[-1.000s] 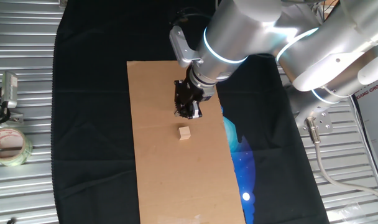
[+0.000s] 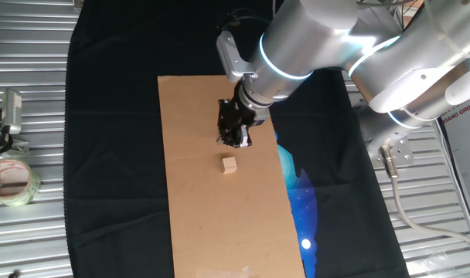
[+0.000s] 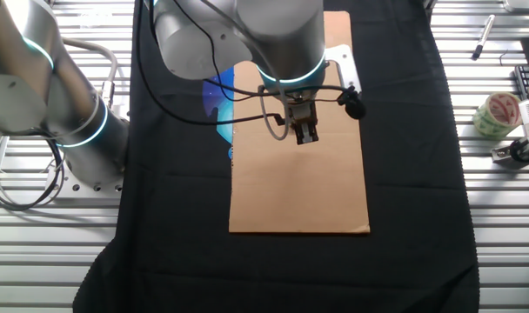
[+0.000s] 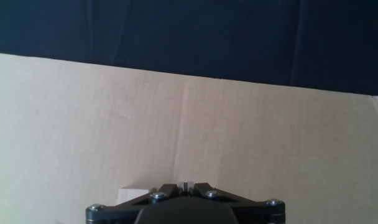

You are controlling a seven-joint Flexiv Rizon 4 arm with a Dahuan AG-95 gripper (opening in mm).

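Observation:
A small light-wood block point(image 2: 229, 165) lies on the brown cardboard sheet point(image 2: 212, 216). Above the cardboard, my gripper point(image 2: 243, 144) hangs just to the far side of the block in exterior view 1, apart from it. In the wrist view the fingertips of my gripper are together, with nothing visible between them. Part of the block point(image 4: 132, 194) shows to the left of the fingers there, partly covered by the gripper's linkage. Exterior view 2 shows my gripper point(image 3: 308, 139) over the cardboard, but no block can be made out.
Black cloth point(image 2: 115, 177) surrounds the cardboard. A blue patterned flat piece point(image 2: 301, 205) sticks out from its right edge. A roll of tape point(image 2: 13, 182) stands on the ribbed metal table at the left. The near part of the cardboard is bare.
The wrist of the arm has shifted slightly to the right in exterior view 1, while the fingertips stay almost in place. The block has not moved.

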